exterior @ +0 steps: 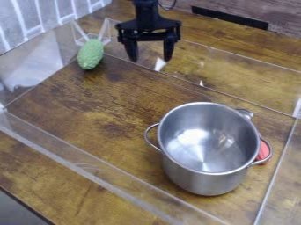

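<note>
My black gripper (150, 44) hangs open near the back middle of the clear-walled area, with nothing visible between its fingers. A green knobbly object (91, 54), like a corn cob or vegetable toy, lies at the back left, left of the gripper and apart from it. A steel pot (206, 154) with loop handles stands at the front right. A red object (263, 151) is partly hidden behind the pot's right side.
Low transparent walls border the wooden table (112, 114) work area. The middle and left front of the area are clear.
</note>
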